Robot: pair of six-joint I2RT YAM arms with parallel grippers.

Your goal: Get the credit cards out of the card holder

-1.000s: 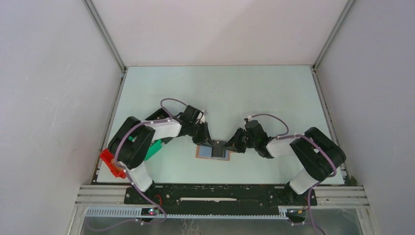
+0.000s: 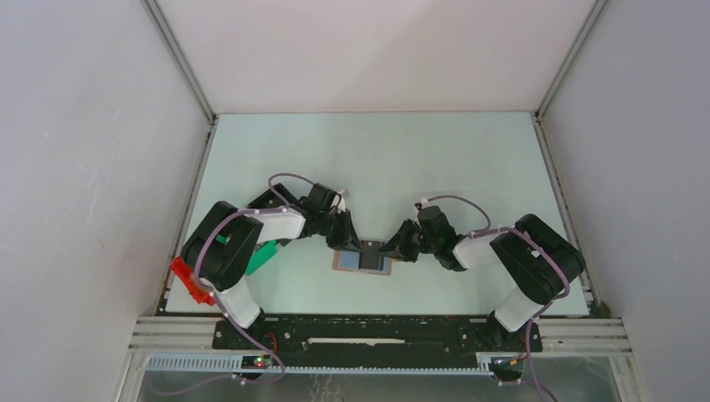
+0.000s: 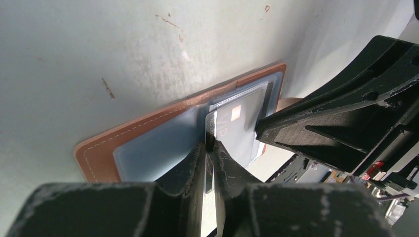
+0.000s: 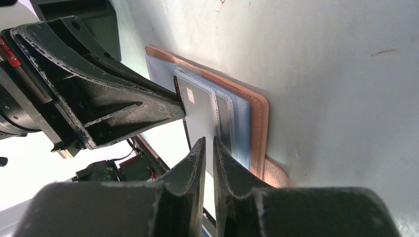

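Observation:
A brown card holder [image 2: 348, 268] with clear bluish sleeves lies spread on the table between my two arms. In the left wrist view, a grey card [image 3: 243, 127] with a gold chip sits in a sleeve, and its raised edge runs between the fingertips of my left gripper; whether they press on it cannot be told. My right gripper is at the sleeve's other end, slightly open, with a narrow gap between its fingertips. Through that gap the sleeve and grey card [image 4: 200, 111] show. Most of the card's lower part is hidden.
At the table's left lie a black box [image 2: 270, 198], a green item [image 2: 261, 257] and a red holder [image 2: 192, 281], partly under my left arm. The back and right of the table are free. My grippers are close to each other over the holder.
Both grippers and the card holder have shifted a few pixels to the left in the top view. The left gripper has also come slightly toward the front. Little else differs.

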